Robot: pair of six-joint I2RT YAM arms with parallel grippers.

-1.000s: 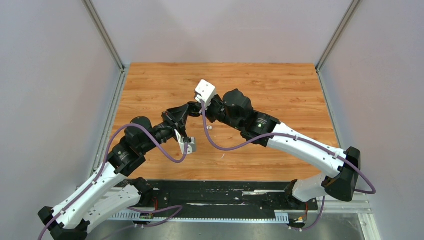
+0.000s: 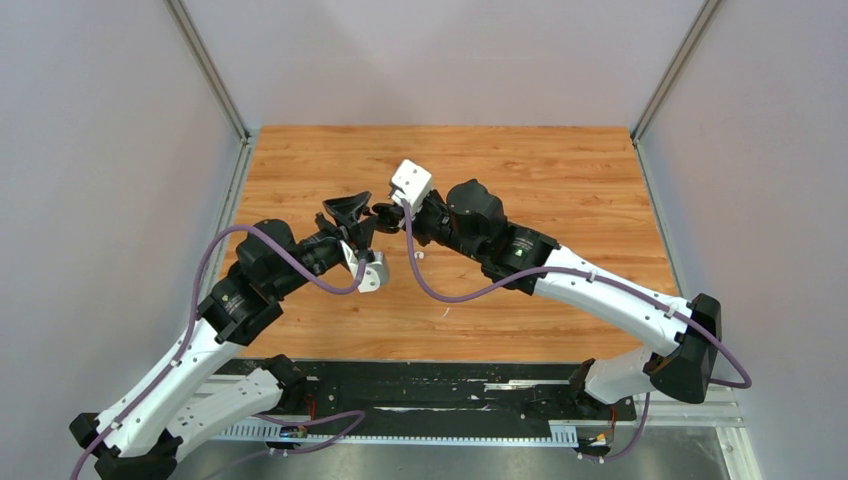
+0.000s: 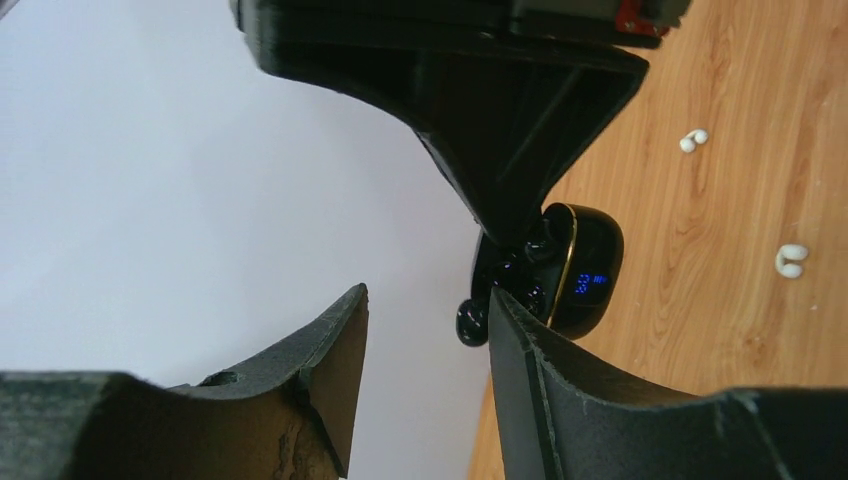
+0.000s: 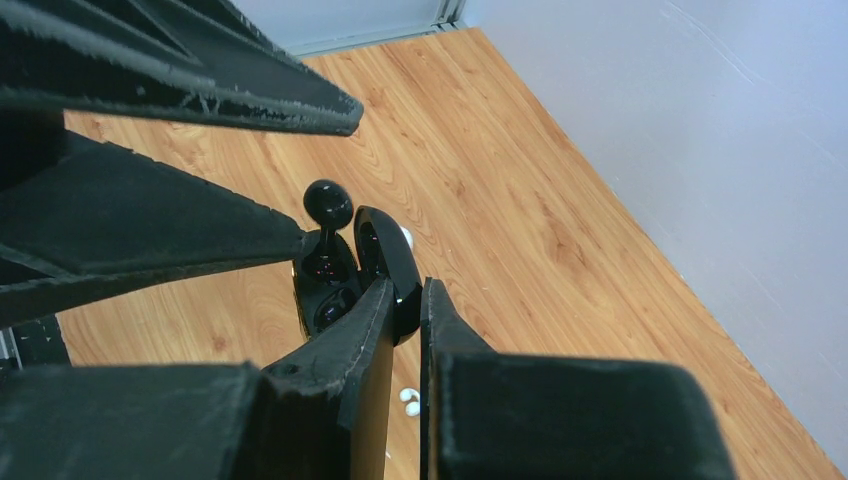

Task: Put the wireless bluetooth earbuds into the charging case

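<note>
A glossy black charging case (image 3: 600,265), its lid raised and blue digits lit on its front, is held above the table. My right gripper is shut on the case's lid (image 4: 392,250). A black earbud (image 4: 328,204) stands up out of the case body, its round head showing; how far its stem is in, I cannot tell. My left gripper is open with nothing between its fingers. One left fingertip (image 4: 300,240) is close beside the earbud; whether they touch is unclear. Dark shapes inside the case are hard to tell apart.
On the wooden table (image 2: 520,330) below lie small white earbud-like pieces (image 3: 791,260), with more white pieces (image 3: 693,140) farther off. Both arms meet above the left-middle of the table. Its right and front areas are clear; walls rise on the sides.
Since the earlier top views my left gripper has opened, and its arm has shifted slightly up and to the left in the picture. The right arm has stayed still.
</note>
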